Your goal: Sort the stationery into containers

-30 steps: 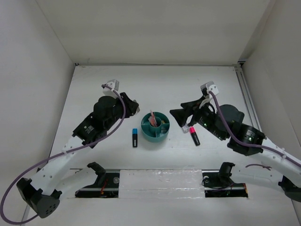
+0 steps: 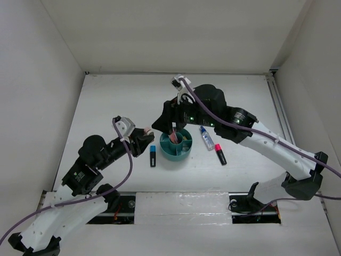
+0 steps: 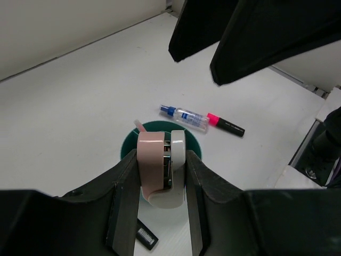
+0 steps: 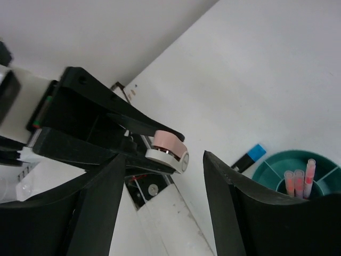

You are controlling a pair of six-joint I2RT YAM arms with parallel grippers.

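My left gripper (image 2: 145, 137) is shut on a pink-and-white tape-like item (image 3: 162, 166), held left of the teal divided container (image 2: 176, 152). My right gripper (image 2: 165, 122) is part open just above and right of that item, with nothing between its fingers; in the right wrist view the item (image 4: 168, 149) sits just beyond the fingertips. The container holds pink-tipped pens (image 4: 309, 176) in its middle. A blue-capped marker (image 2: 153, 156) lies left of it; a blue-capped clear bottle (image 2: 207, 138) and a pink-capped marker (image 2: 220, 154) lie to its right.
The back and left of the white table (image 2: 117, 93) are clear. Walls enclose the back and both sides.
My right gripper has moved left, over the container toward the held item. My left gripper has come forward and turned toward the right one, still holding the item.
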